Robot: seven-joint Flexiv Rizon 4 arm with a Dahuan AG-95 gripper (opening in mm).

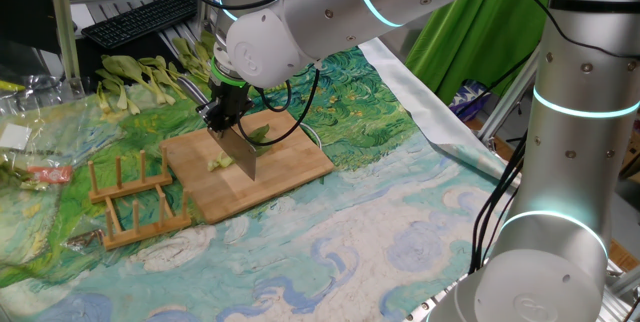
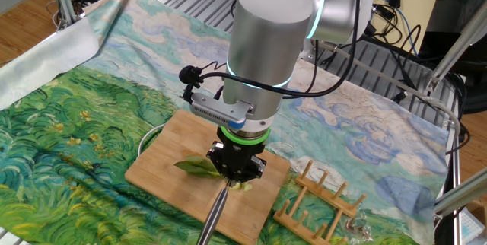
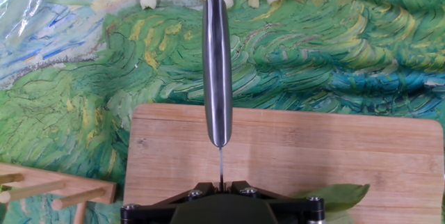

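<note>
My gripper is shut on a metal knife, whose smooth handle point(image 3: 217, 71) points away from me in the wrist view. Its broad flat blade point(image 1: 238, 152) hangs below the fingers, over the wooden cutting board point(image 1: 285, 177). On the board lies a green leafy vegetable point(image 2: 199, 167), with pale cut pieces point(image 1: 219, 162) beside the blade. From these views I cannot tell whether the blade's edge touches the board. In exterior view 2 the gripper hides most of the blade and part of the vegetable.
A wooden peg rack point(image 1: 137, 207) stands close to the board's side. Several leafy greens point(image 1: 135, 72) lie at the cloth's far edge, near a clear plastic bag point(image 1: 30, 142). The painted cloth point(image 1: 400, 232) in front of the board is free.
</note>
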